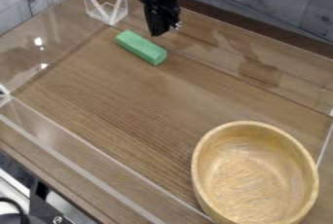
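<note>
A green rectangular block (140, 47) lies diagonally on the wooden table (130, 121) in the upper left area. Above and right of it, at the top centre of the view, is my dark gripper (162, 18), pointing down and apart from the block. It is small in the view, and whether it is open or shut is hard to tell.
A large tan round bowl (254, 185) sits at the lower right. A clear, wire-like or plastic object (107, 6) stands at the top left corner of the table. The middle and lower left of the table are clear.
</note>
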